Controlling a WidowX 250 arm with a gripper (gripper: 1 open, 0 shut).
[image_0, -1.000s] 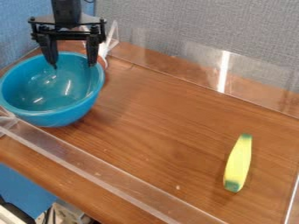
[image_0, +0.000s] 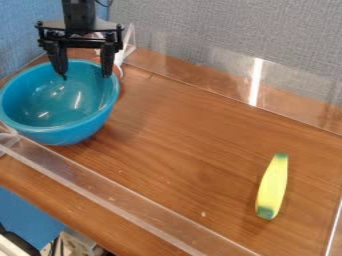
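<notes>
My black gripper (image_0: 83, 62) hangs at the top left with its fingers open, over the back part of a blue plastic bowl (image_0: 56, 118), nothing visible between them. The bowl sits at the left of the wooden table, and its inside looks empty. A yellow toy banana or corn-like piece (image_0: 271, 186) with green ends lies apart from it on the right side of the table.
The wooden table (image_0: 174, 145) is clear in the middle. Transparent low walls (image_0: 254, 85) run along its edges. A white object behind the gripper is partly hidden and unclear. Grey padded walls stand behind.
My gripper has shifted very slightly; the bowl and the yellow piece stay where they were.
</notes>
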